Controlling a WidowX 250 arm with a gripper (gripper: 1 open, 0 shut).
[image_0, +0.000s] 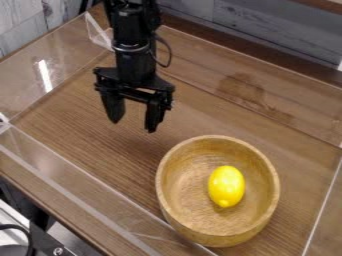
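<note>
A black robot arm reaches down from the top of the view to my gripper (134, 112), which hangs over the wooden surface at upper left of centre. Its two dark fingers stand apart, open, with nothing visible between them. A yellow egg-shaped object (226, 186) lies in a round tan wooden bowl (179, 210) at the lower right, below and to the right of my gripper.
The wooden tray floor (87, 150) is clear around my gripper and to its left and right. Raised edges border it at the back and sides. A dark cable lies at the lower left corner.
</note>
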